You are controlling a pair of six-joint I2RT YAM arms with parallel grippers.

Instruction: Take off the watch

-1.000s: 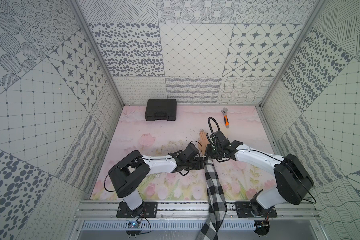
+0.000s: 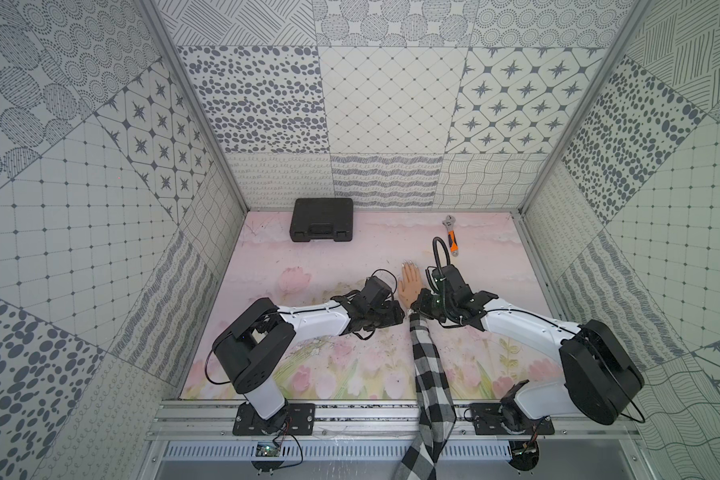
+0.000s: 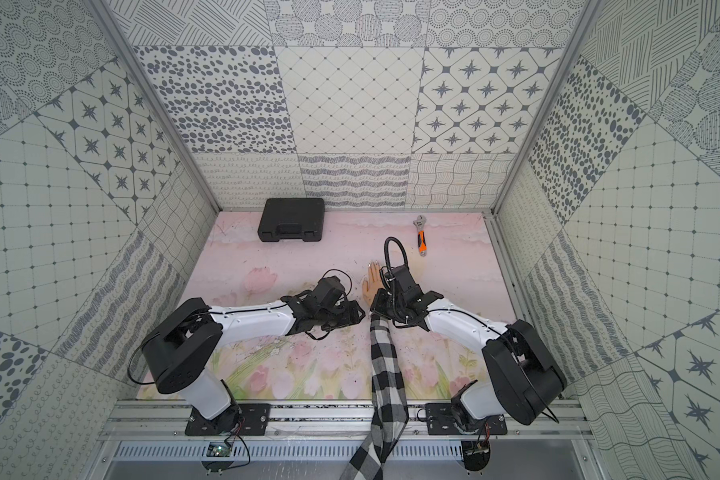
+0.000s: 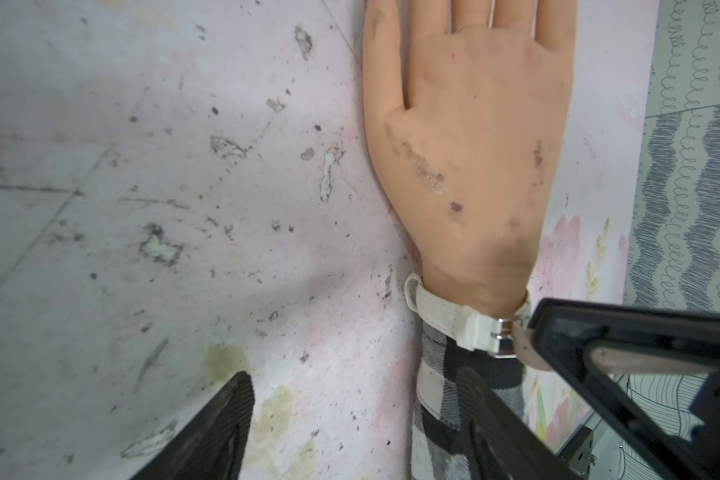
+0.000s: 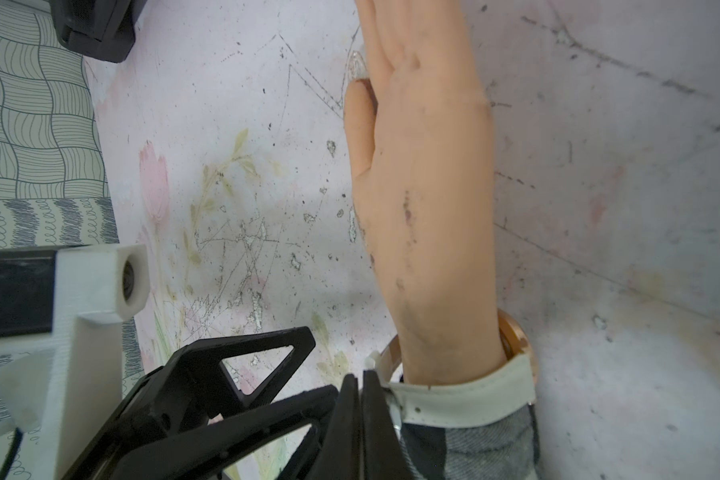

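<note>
The watch sits around the wrist of a model hand (image 4: 472,152); its pale strap (image 4: 438,310) and metal buckle (image 4: 503,336) show in the left wrist view. My right gripper is shut, its fingertips against the strap near the buckle. Whether the strap's end is pinched between them, I cannot tell. On the hand's left side, my left gripper is open, with a wide gap and nothing between its fingers. The right gripper hides part of the strap.
A black-and-white checked sleeve (image 2: 430,364) runs from the wrist over the table's front edge. A black case (image 2: 321,220) lies at the back left, an orange-handled wrench (image 2: 452,237) at the back right. Table between them is free.
My left gripper has drawn back slightly left from the wrist. The right gripper has moved right, and the hand has shifted a little right with it.
</note>
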